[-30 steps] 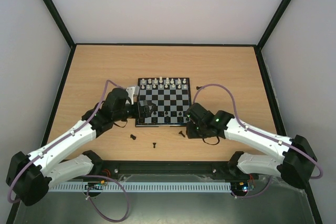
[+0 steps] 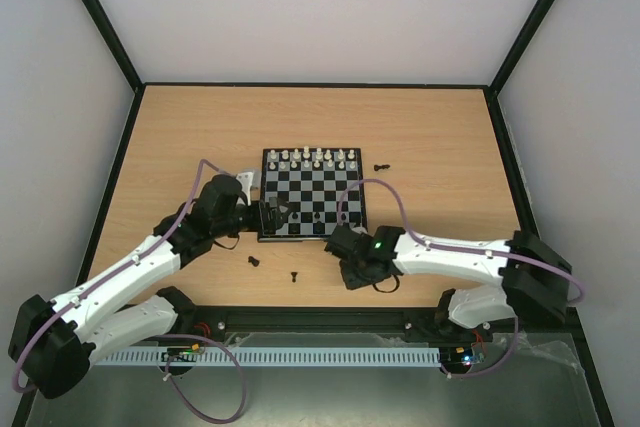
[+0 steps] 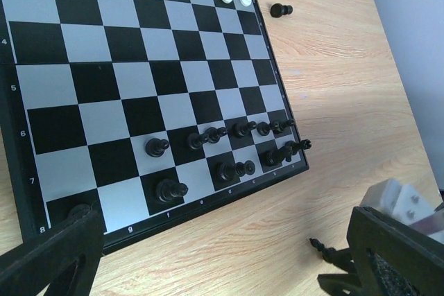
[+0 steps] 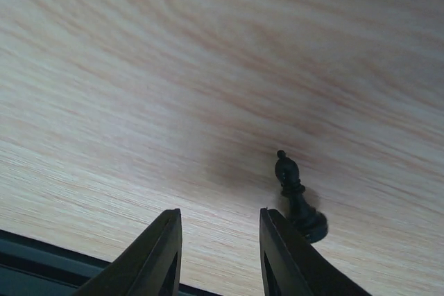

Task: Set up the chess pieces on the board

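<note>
Over the near-left part of the chessboard (image 2: 312, 197) my left gripper (image 2: 283, 212) stands open. Between its fingers the left wrist view shows only board and table; several black pieces, such as a black pawn (image 3: 157, 147), stand on the board's near rows. White pieces (image 2: 312, 156) line the far rows. My right gripper (image 2: 348, 279) is low in front of the board, open and empty. A black bishop (image 4: 298, 199) lies on the table, close to its right-hand finger in the right wrist view, not between the fingers.
Other black pieces lie loose: one black piece (image 2: 382, 167) right of the board, another black piece (image 2: 253, 261) and a small black piece (image 2: 294, 276) in front. The right arm (image 2: 450, 257) covers the near-right table. Free wood lies behind the board.
My right arm has swung left and toward the table's front edge. It covers the spot where a loose black piece showed earlier. The left arm has barely moved.
</note>
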